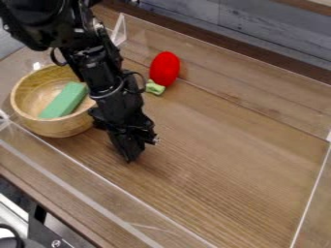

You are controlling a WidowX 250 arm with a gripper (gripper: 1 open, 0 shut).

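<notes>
The black gripper point(130, 143) is low over the wooden table point(233, 174), just right of a wooden bowl point(37, 97); its fingers point down and are too dark to show whether they are open or shut. A green block point(64, 100) lies in the bowl. Behind the arm are a red oval object point(165, 68) and a small light-green item point(154, 88), partly hidden.
The right half of the table is clear. A grey wooden wall point(258, 34) runs along the back, and clear edging borders the table at the front left and right.
</notes>
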